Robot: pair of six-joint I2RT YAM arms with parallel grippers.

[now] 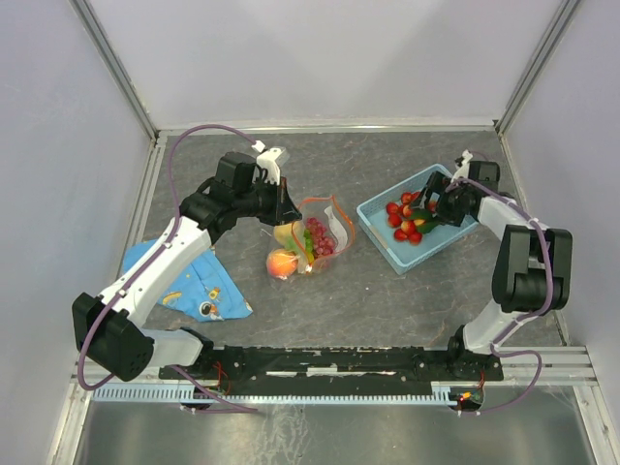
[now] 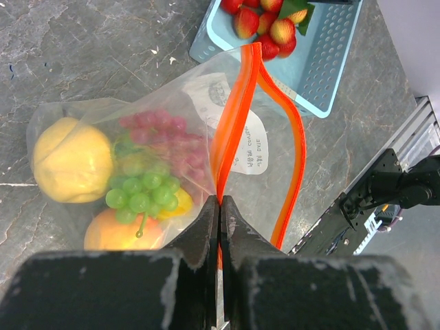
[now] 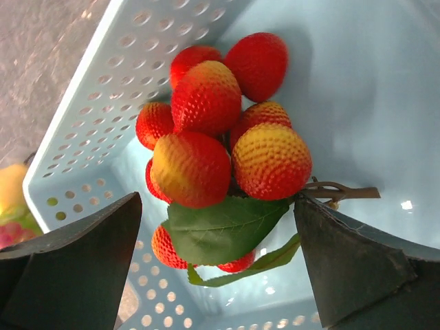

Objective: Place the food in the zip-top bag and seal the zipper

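The zip top bag (image 2: 254, 137) with orange zipper holds a yellow fruit (image 2: 72, 158), green grapes (image 2: 141, 196), red grapes and an orange fruit (image 2: 120, 230). My left gripper is shut on the bag's zipper edge. In the blue basket (image 1: 397, 252) at right lies a cluster of red-yellow lychee-like fruit (image 3: 206, 137) with green leaves. My right gripper is down in the basket, open, its fingers either side of the leaves and lower fruit.
A light blue printed cloth (image 1: 208, 286) lies at the left. Bare grey tabletop (image 1: 329, 310) shows in front of the bag and behind it.
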